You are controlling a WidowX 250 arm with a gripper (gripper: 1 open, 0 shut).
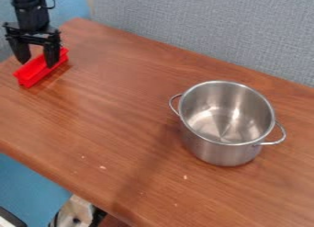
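My black gripper [37, 51] is at the upper left of the camera view, its fingers down over a red, elongated plastic object [35, 75] lying near the far left end of the wooden table. The tips are at or just above the red object; whether they touch it, and how far apart they stand, I cannot tell clearly. A steel pot [226, 143] with two side handles stands on the right half of the table, well away from the gripper.
The wooden table [123, 120] is clear between the red object and the pot. A grey textured panel [203, 28] runs along the back. The table's left edge drops to a blue surface.
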